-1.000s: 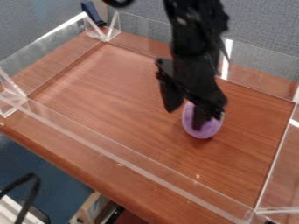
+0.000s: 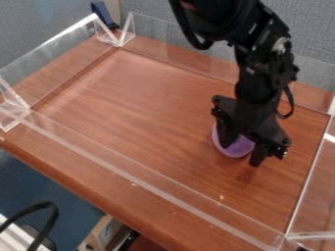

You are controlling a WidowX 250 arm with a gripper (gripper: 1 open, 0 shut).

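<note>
A purple round object (image 2: 233, 145) lies on the wooden table at the right of centre. My black gripper (image 2: 250, 143) is down over it, hiding much of it, with one finger on either side or in front; whether the fingers are closed on it cannot be seen clearly.
Clear plastic walls edge the wooden table (image 2: 118, 98). The left and middle of the table are bare. A dark cable (image 2: 37, 210) is at the bottom left, off the table, and a small blue and black item (image 2: 104, 14) is at the top left.
The gripper has come down and to the right onto the purple object, which is now more covered by it.
</note>
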